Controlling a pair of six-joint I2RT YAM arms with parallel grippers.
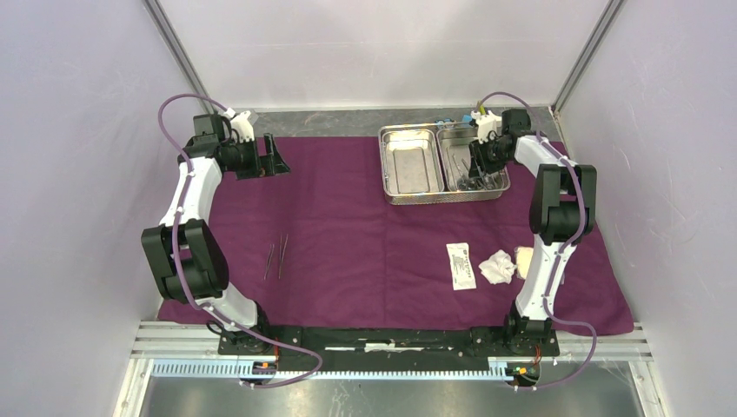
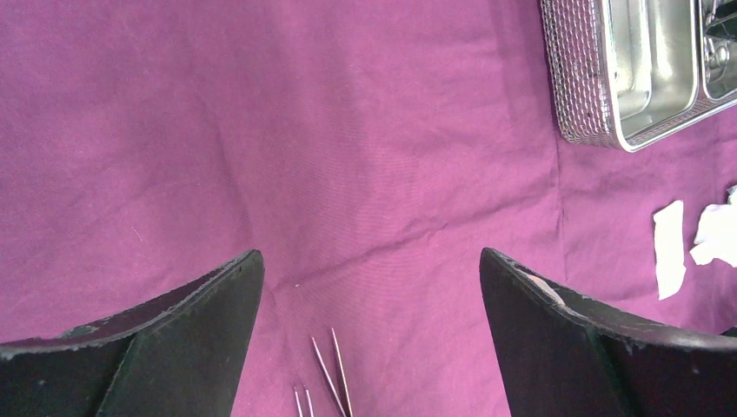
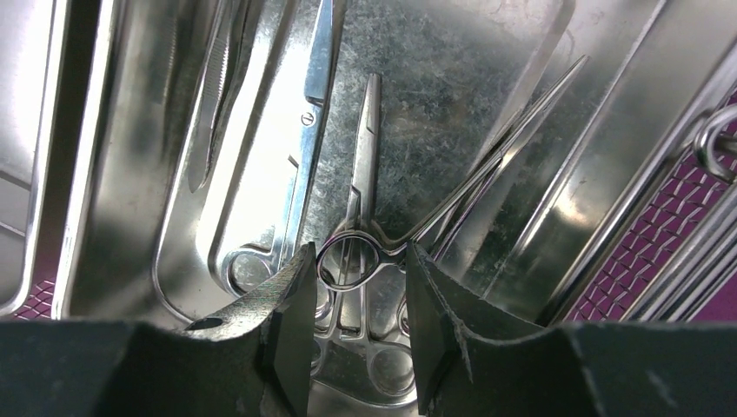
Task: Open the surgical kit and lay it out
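A metal kit (image 1: 389,165) with two tray compartments sits at the back right. Scissors (image 3: 313,95) and several clamps (image 3: 365,130) lie in the right compartment, with tweezers (image 3: 209,113) at its left. My right gripper is down among them, its fingers part open around a ring handle of one instrument; whether it grips cannot be seen. My left gripper (image 1: 268,158) hangs open and empty over the cloth at the left. Thin instruments (image 1: 282,256) lie on the cloth below it.
A white packet (image 1: 461,266), crumpled gauze (image 1: 497,267) and a pale pad (image 1: 523,261) lie at the front right. The middle of the purple cloth (image 1: 339,243) is clear.
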